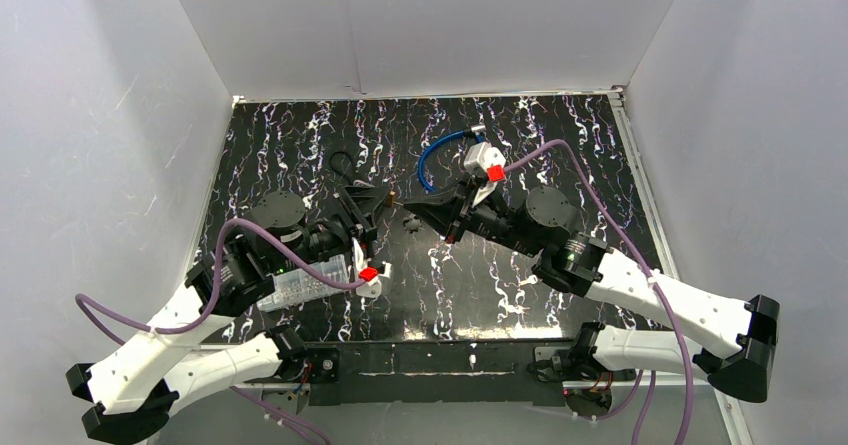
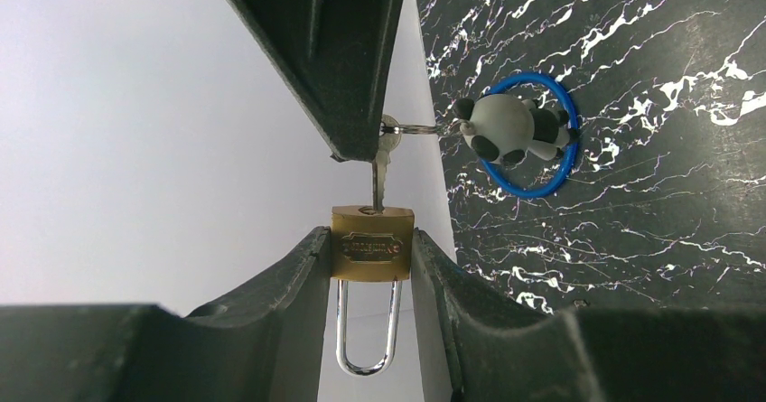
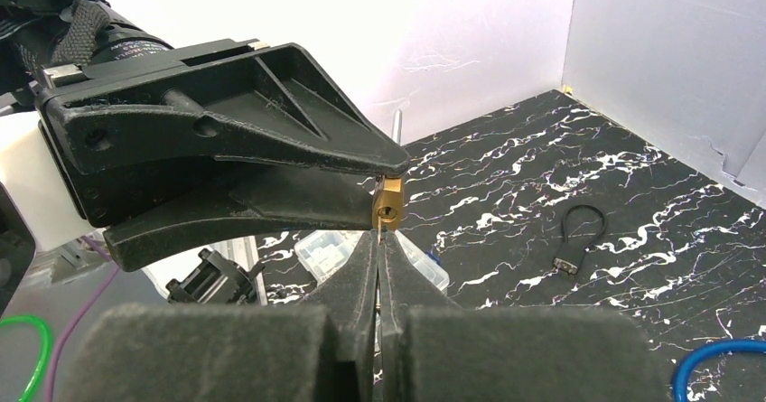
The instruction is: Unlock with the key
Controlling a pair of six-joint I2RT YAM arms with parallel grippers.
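A small brass padlock (image 2: pixel 372 245) is clamped between the fingers of my left gripper (image 1: pixel 386 196), its shackle (image 2: pixel 393 330) pointing away from the key with both legs meeting the body. My right gripper is shut on a slim metal key (image 2: pixel 379 176), whose ring (image 2: pixel 417 129) carries a panda charm (image 2: pixel 501 126). In the left wrist view the key's tip reaches the padlock's keyhole face. From the right wrist the dark keyhole still shows beside the key's thin edge; whether the tip is inside cannot be told.
A blue cable loop (image 1: pixel 428 157) and a black loop lock (image 3: pixel 578 239) lie on the dark marbled table. A clear plastic box (image 1: pixel 300 285) sits under the left arm. Open table lies at the front middle and right.
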